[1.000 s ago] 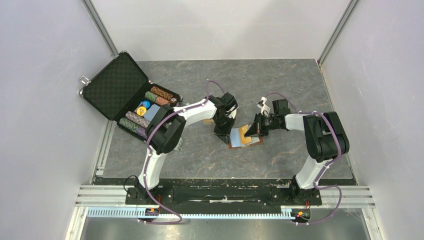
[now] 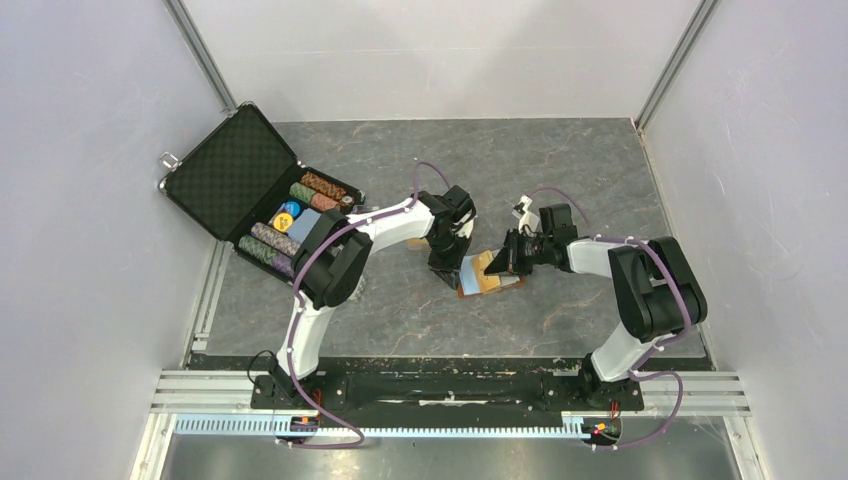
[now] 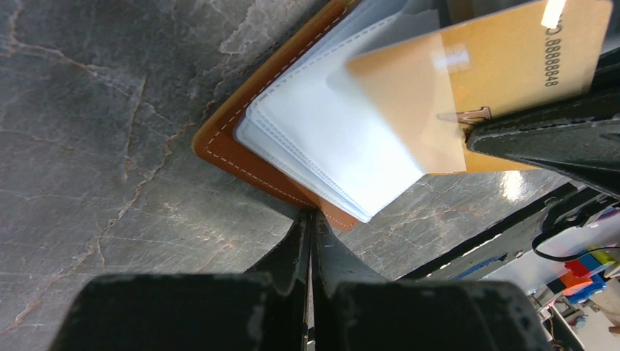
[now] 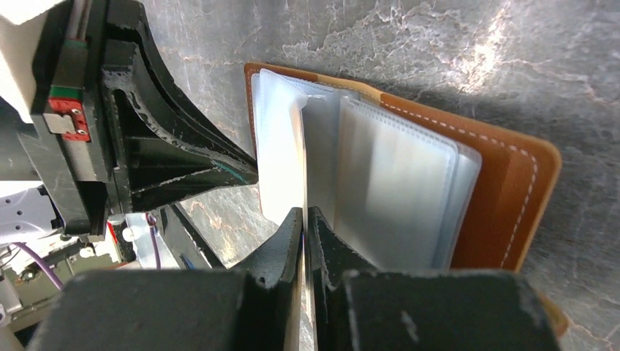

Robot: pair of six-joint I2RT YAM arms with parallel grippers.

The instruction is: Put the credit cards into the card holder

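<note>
The brown card holder (image 3: 241, 110) lies open on the table, its clear sleeves (image 4: 409, 175) showing. At its near corner my left gripper is shut on the brown cover edge. A gold card (image 3: 512, 66) stands tilted over the sleeves, gripped by my right gripper, which sees it edge-on. In the left wrist view the card's leading part looks paler, as if behind clear plastic, so it seems partly inside a sleeve; its outer part is uncovered. The top view shows both grippers close together over the holder, partly hiding it.
An open black case (image 2: 232, 170) with poker chips stands at the left. A small tan item (image 2: 416, 243) lies partly hidden beneath the left arm. Table surface is clear behind, in front and to the right of the holder.
My right gripper has shifted slightly left and towards the front with the gold card, whose visible angle has changed a little. The left arm and the holder look unmoved.
</note>
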